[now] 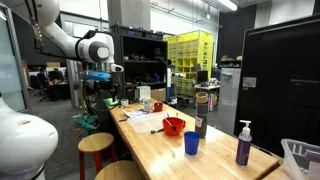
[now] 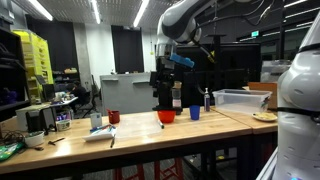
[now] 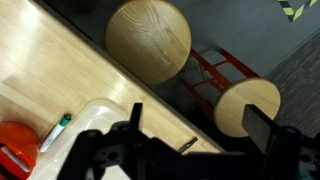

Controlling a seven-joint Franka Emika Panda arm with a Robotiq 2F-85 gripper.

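Note:
My gripper hangs open at the table's edge, its fingers wide apart with nothing between them. In exterior view 1 the gripper [image 1: 106,92] hovers above the far left side of the table, clear of everything on it. A red bowl [image 1: 174,128] with something slim inside rests on the wooden table; part of the bowl [image 3: 16,140] appears at the left of the wrist view. Beside it lies a green-and-white marker [image 3: 55,133], near a pale, rounded flat tray or board [image 3: 92,118]. A small dark slim item [image 3: 187,145] lies near the table edge.
Two round wooden stools [image 3: 148,42] stand on the floor along the table edge. On the table are a blue cup [image 1: 191,144], a pump bottle [image 1: 244,145], a dark grey canister [image 1: 201,125] and a clear bin [image 1: 301,158]. The near tabletop is mostly free.

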